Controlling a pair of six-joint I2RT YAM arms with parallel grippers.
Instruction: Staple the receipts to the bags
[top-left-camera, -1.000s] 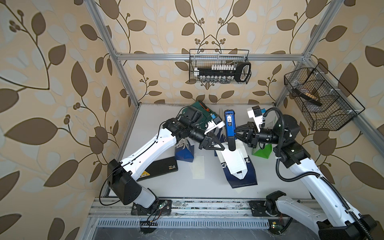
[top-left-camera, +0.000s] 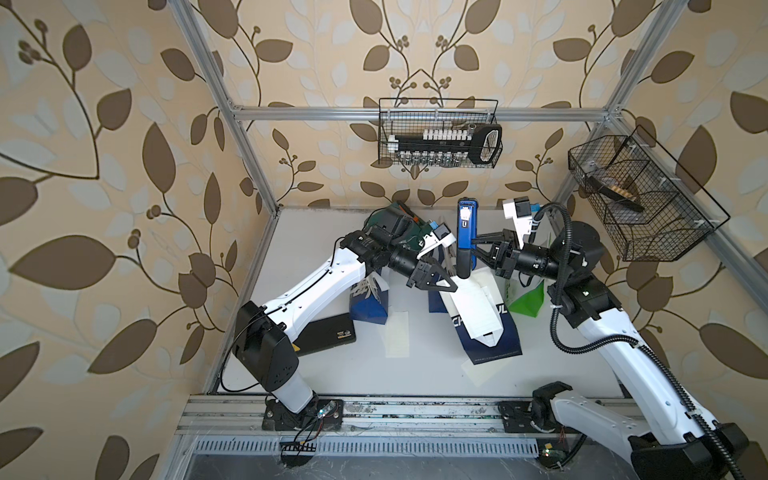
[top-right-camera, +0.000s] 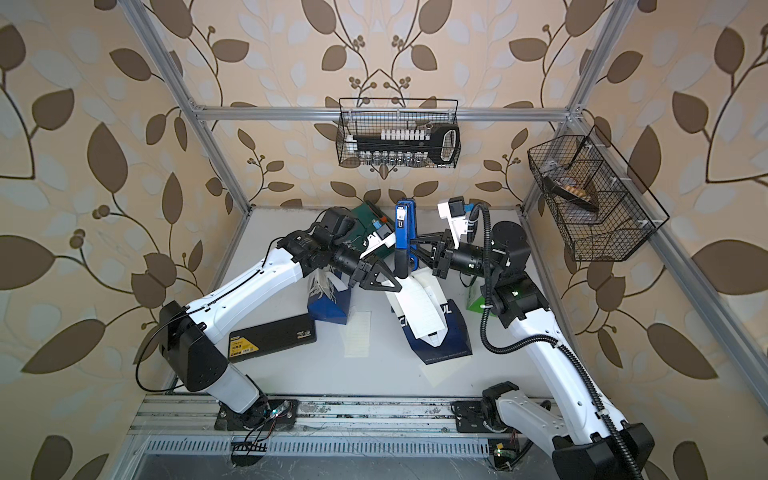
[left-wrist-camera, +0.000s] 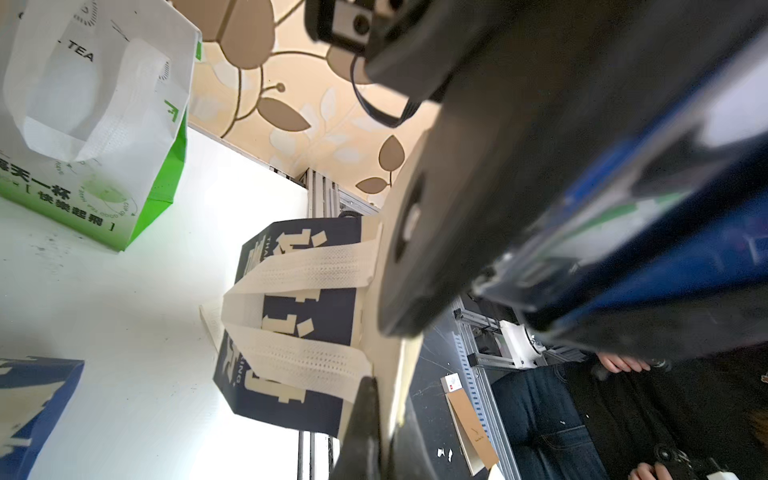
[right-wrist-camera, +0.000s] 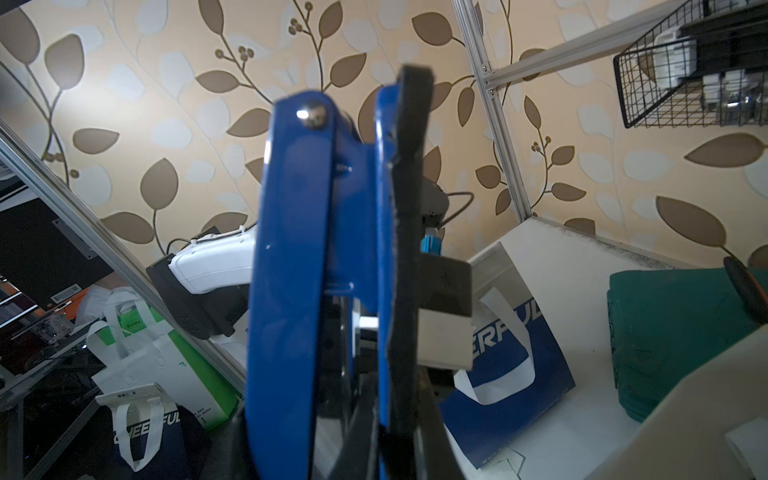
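My left gripper (top-left-camera: 450, 285) is shut on the pale top edge of a dark blue and cream paper bag (top-left-camera: 494, 350). In the left wrist view the bag (left-wrist-camera: 312, 320) hangs from the fingers, its white handles facing the camera. A long white receipt (top-left-camera: 478, 310) lies over the bag's front in the top views. My right gripper (top-left-camera: 482, 248) is shut on a blue and black stapler (top-left-camera: 466, 228), which stands upright above the bag's top edge. The stapler (right-wrist-camera: 292, 280) hides much of the right wrist view. Whether a staple joins receipt and bag cannot be seen.
A blue bag (top-left-camera: 369, 305) stands left, a white and green bag (top-left-camera: 525, 301) right. A pale paper slip (top-left-camera: 397, 334) and a black box (top-left-camera: 326, 332) lie in front. A green bundle (right-wrist-camera: 672, 336) is at the back. Wire baskets (top-left-camera: 440, 132) hang on the back and right.
The stapler has risen and shifted slightly right with my right gripper. My left gripper has also moved a little back and right, carrying the bag's top edge along.
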